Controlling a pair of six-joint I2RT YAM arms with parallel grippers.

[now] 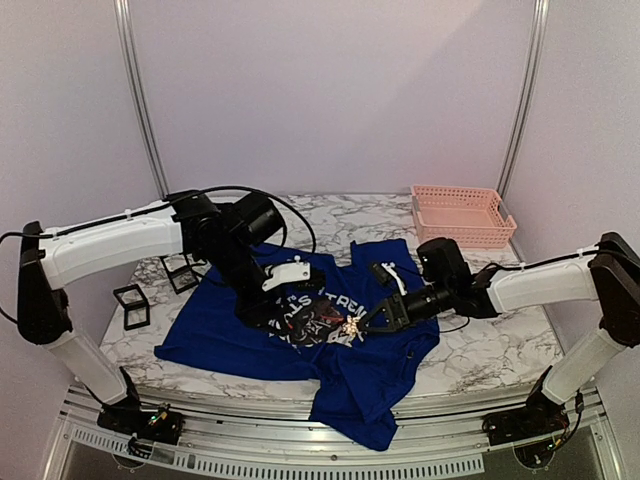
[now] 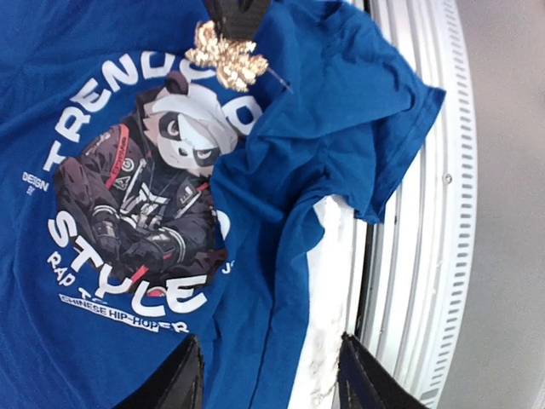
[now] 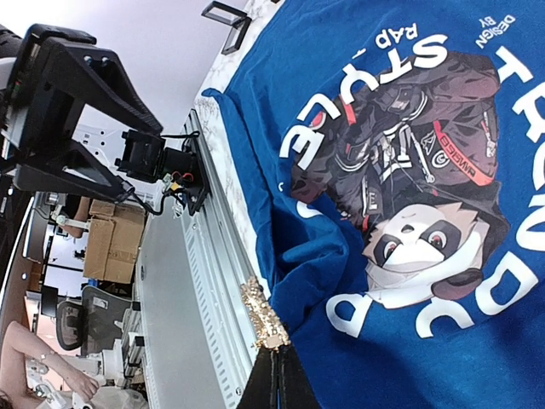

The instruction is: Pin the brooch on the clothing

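Note:
A blue T-shirt (image 1: 220, 330) with a panda print (image 2: 140, 200) is spread on the marble table, its near part folded over the front edge. A glittering gold brooch (image 1: 352, 327), also seen in the left wrist view (image 2: 226, 55) and the right wrist view (image 3: 264, 311), is at the fingertips of my right gripper (image 1: 365, 325), which is shut on it, over the shirt beside the print's lettering. My left gripper is open and empty above the shirt, to the left of the brooch.
A pink basket (image 1: 462, 235) stands at the back right. Two black frames (image 1: 132, 305) lie at the left of the table. Bare marble shows behind and to the right of the shirt.

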